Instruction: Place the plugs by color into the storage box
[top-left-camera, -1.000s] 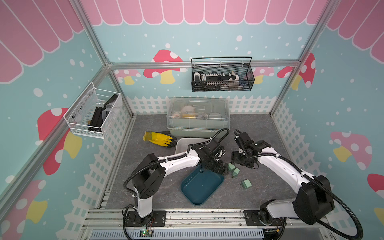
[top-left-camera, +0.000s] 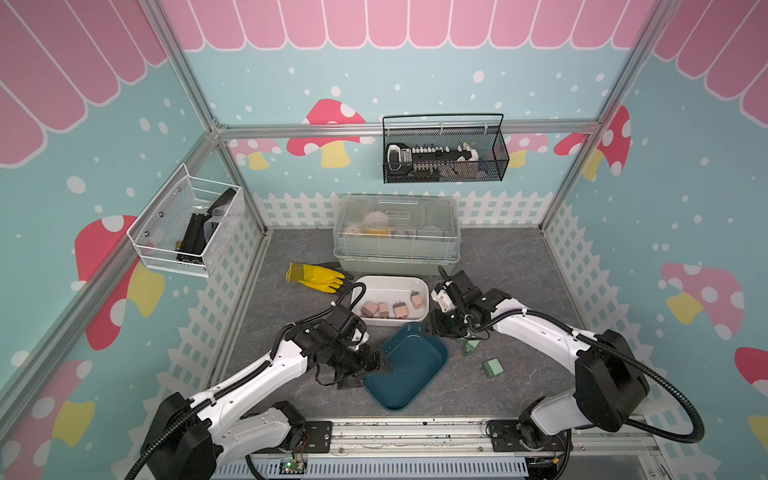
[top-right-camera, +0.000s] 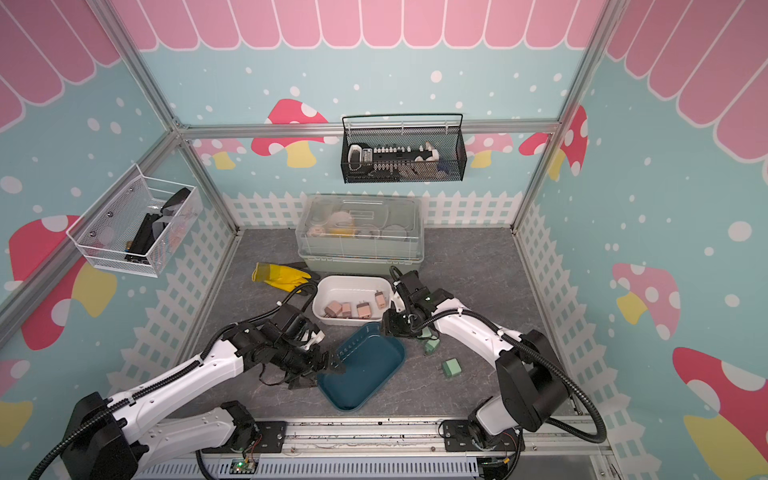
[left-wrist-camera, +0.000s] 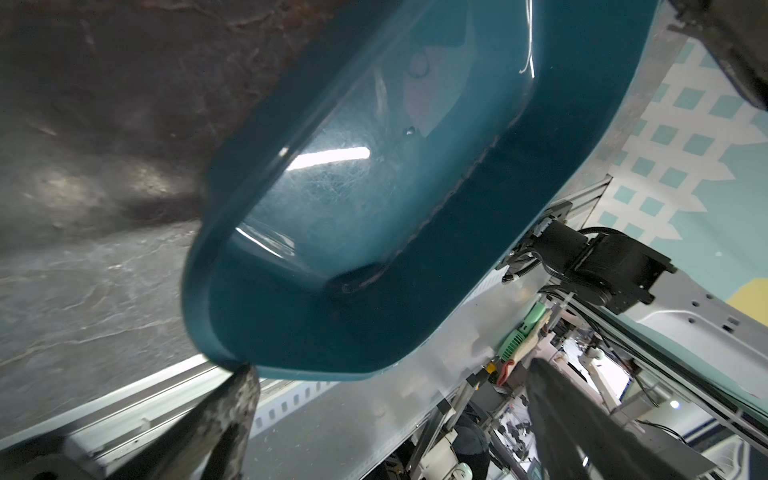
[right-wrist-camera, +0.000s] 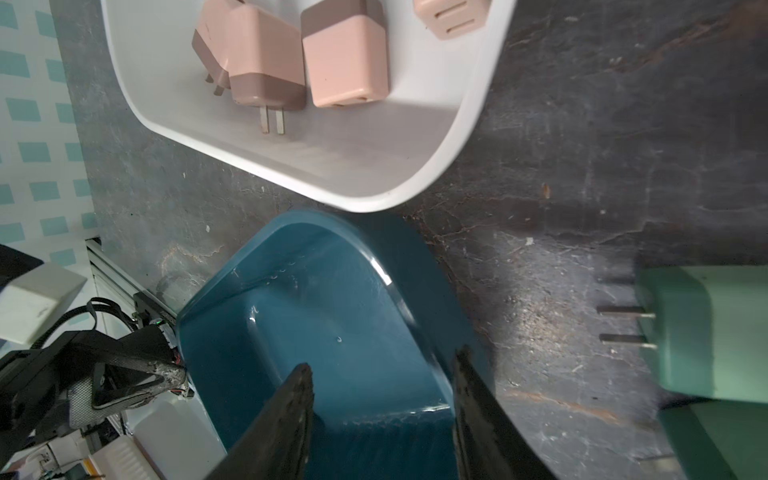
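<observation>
Several pink plugs (right-wrist-camera: 345, 60) lie in the white box (right-wrist-camera: 376, 198). The blue box (top-left-camera: 405, 376) in front of it is empty. To its right, green plugs (top-left-camera: 493, 368) rest on the table; one green plug (right-wrist-camera: 720, 332) has its prongs toward the blue box. My left gripper is open at the blue box's left side, one fingertip (left-wrist-camera: 246, 380) close to the rim; touching or not, I cannot tell. My right gripper stands part open over the blue box's far right rim, no plug between its fingers.
Behind the white box stands a lidded clear container (top-left-camera: 397, 240). Yellow gloves (top-left-camera: 316, 276) lie to the left. Bare table extends on the far right. Hanging baskets are up on the walls.
My left gripper has swung left from beside the green plugs to the blue box's left side, uncovering the white box. The right gripper has moved left from the green plugs to the blue box's rim.
</observation>
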